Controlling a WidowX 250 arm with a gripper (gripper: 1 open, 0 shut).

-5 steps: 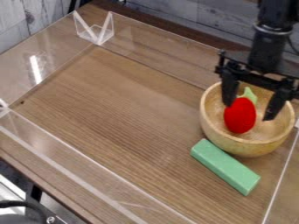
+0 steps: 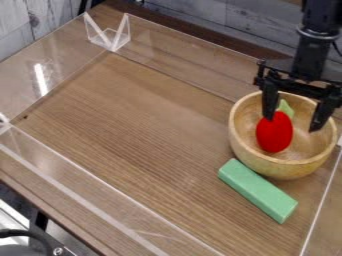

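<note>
My gripper [image 2: 293,102] stands open over the wooden bowl [image 2: 243,155], its dark fingers reaching down on either side near the back of the rim. In the bowl lie a red oval object [image 2: 274,134] and, behind it, a small green piece [image 2: 285,105], partly hidden by the gripper and the red object. Nothing clearly shows held between the fingers. A teal-green block [image 2: 257,188] lies on the table just in front of the bowl.
The wooden table [image 2: 107,130] is broad and clear on the left. A clear plastic object [image 2: 107,30] stands at the back left. The bowl is close to the right edge of the view.
The gripper has shifted slightly to the right since about a second ago, still over the bowl. The bowl, its contents and the block look unmoved.
</note>
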